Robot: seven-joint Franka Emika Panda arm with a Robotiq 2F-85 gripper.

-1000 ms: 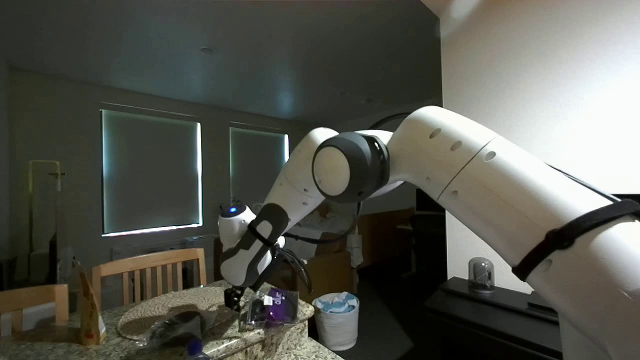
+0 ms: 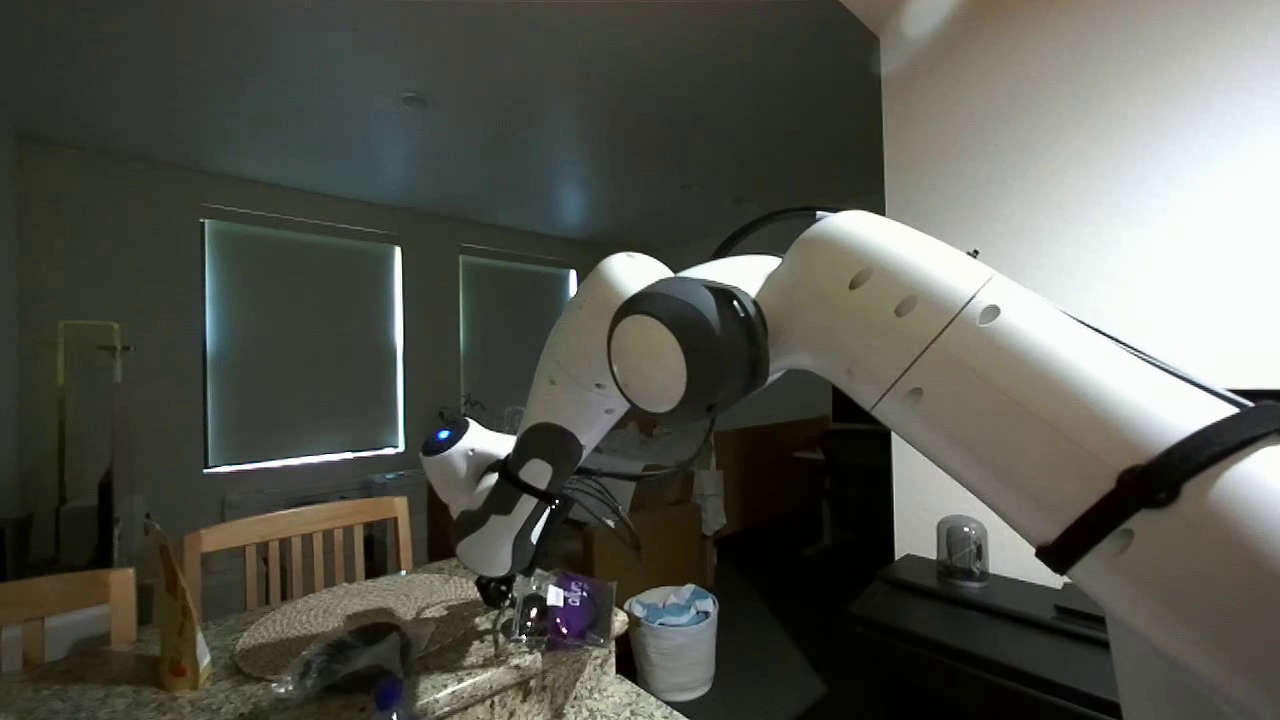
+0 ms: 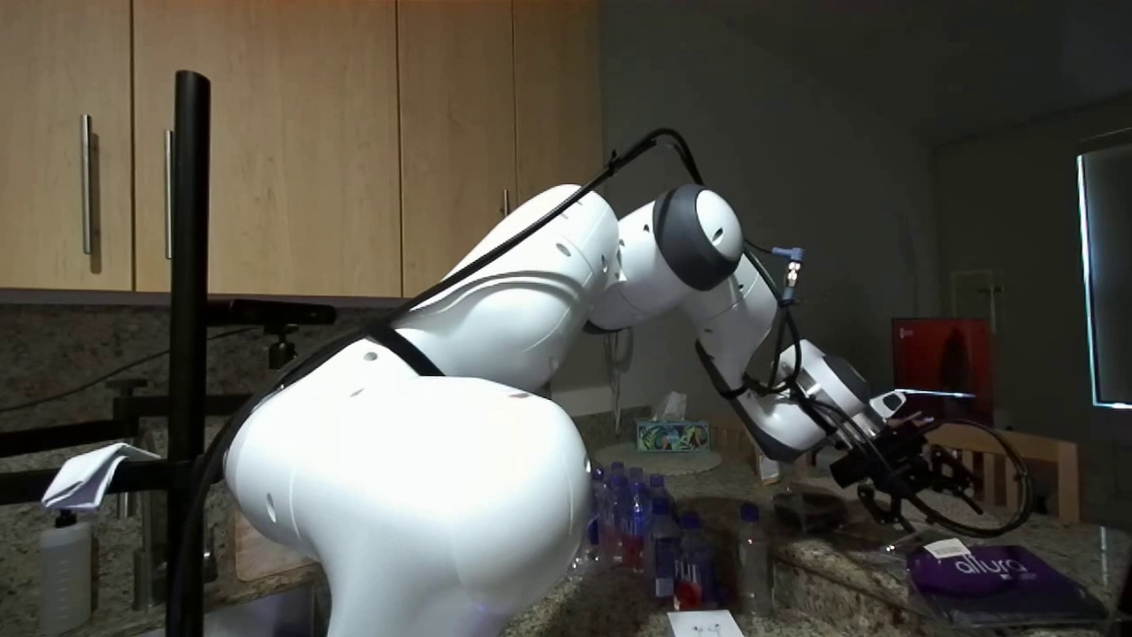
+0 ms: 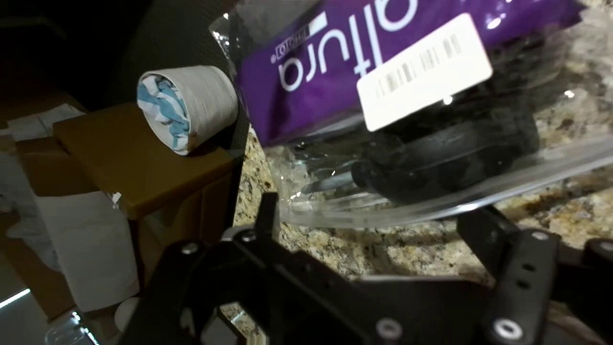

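A clear plastic package with a purple label and white barcode sticker, the altura photo bag point(image 4: 322, 74), lies on the granite counter point(image 4: 368, 250). In exterior view 1 the bag point(image 2: 573, 608) is at the counter's right corner, and in exterior view 2 the bag point(image 3: 998, 582) lies below my gripper point(image 3: 902, 515). Dark items show through its plastic. In the wrist view my gripper stands open, its fingers point(image 4: 267, 215) wide apart at the bag's near edge. The right fingertip is partly hidden at that edge; whether it touches the plastic I cannot tell.
Past the counter's edge stands a white basket point(image 2: 674, 642) holding blue and white cloth. Another dark plastic package point(image 2: 354, 654) lies left of the bag, near a woven mat point(image 2: 312, 618). Several water bottles point(image 3: 663, 531) crowd the counter near the arm's base.
The purple bag has shifted slightly to the right, towards the counter's corner. My gripper has moved right with the arm, and the wrist is tilted differently.
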